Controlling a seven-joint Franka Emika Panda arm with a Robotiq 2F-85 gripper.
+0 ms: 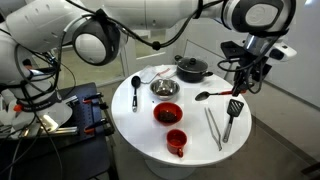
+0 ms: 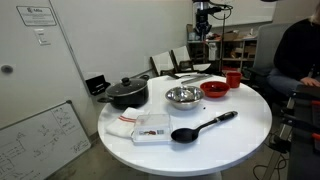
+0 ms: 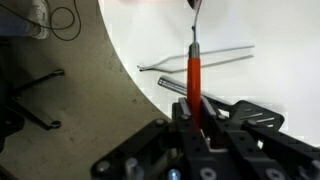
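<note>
My gripper is shut on the red handle of a spoon (image 3: 194, 78), whose thin metal neck runs to the top edge of the wrist view. Exterior view 1 shows the dark bowl of the spoon (image 1: 203, 96) pointing left over the far right part of the round white table, its red handle reaching back to my gripper (image 1: 238, 90). Whether the spoon touches the tabletop is hard to tell. In exterior view 2 my gripper (image 2: 209, 38) is small and far off, and the spoon is not clear.
Tongs (image 1: 213, 128) and a black slotted spatula (image 1: 233, 117) lie on the right. A red mug (image 1: 176, 142), a red bowl (image 1: 166, 115), a steel bowl (image 1: 165, 89), a black pot (image 1: 193, 68) and a black ladle (image 1: 135, 92) share the table. Its front left is bare.
</note>
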